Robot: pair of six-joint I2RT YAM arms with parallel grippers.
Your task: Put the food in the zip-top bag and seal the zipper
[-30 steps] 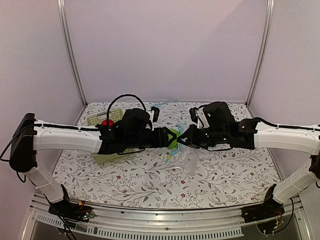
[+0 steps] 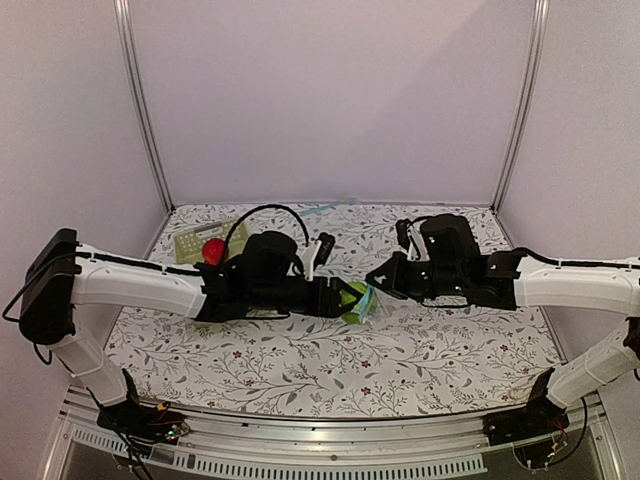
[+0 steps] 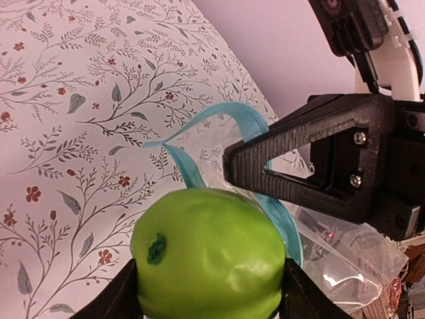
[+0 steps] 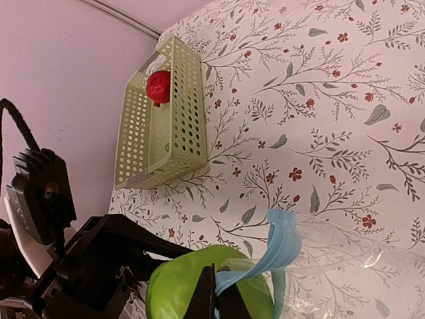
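A green pepper-like food (image 3: pixel 206 246) sits between the fingers of my left gripper, which grips its sides at the mouth of the clear zip bag (image 3: pixel 345 266) with blue edging. My right gripper is shut on that blue zipper edge (image 4: pixel 282 242), holding it up just beside the food; the bag's body hangs loose to the right in the right wrist view. How much of the food is inside the bag is unclear.
A pale green basket (image 4: pixel 186 113) with a red item (image 4: pixel 158 86) stands at the left of the patterned table (image 2: pixel 330 380). Table space in front of both grippers is clear.
Both arms have lowered slightly, and my left gripper has moved a little rightward with the green food, closer to the bag's opening.
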